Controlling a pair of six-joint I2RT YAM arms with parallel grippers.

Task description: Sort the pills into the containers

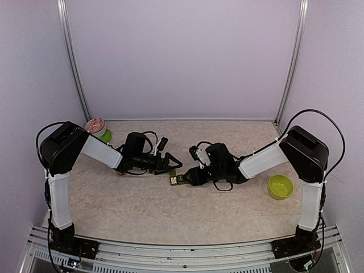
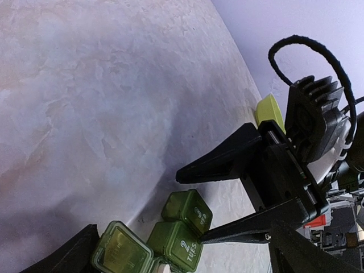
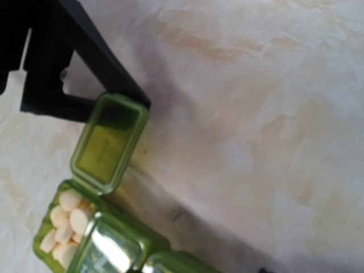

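A small green pill box [image 1: 181, 179] lies mid-table between both grippers. Its left compartment stands uncovered, with several pale pills [image 3: 63, 227] inside; its raised lid [image 3: 111, 142] leans out toward my left gripper [image 1: 177, 168]. The left fingers are open, one finger [image 3: 122, 82] touching or just behind the lid's far end. In the left wrist view that lid [image 2: 122, 250] shows low between the left fingers. My right gripper is partly open at the box's other end, its fingers on either side of the closed compartments [image 2: 187, 210]; a gap shows beside the upper finger [image 2: 213, 165].
A yellow-green bowl [image 1: 281, 186] sits on the right. At the back left are a white container with reddish contents [image 1: 95, 125] and a green item [image 1: 106, 136]. The table's front and back middle are clear.
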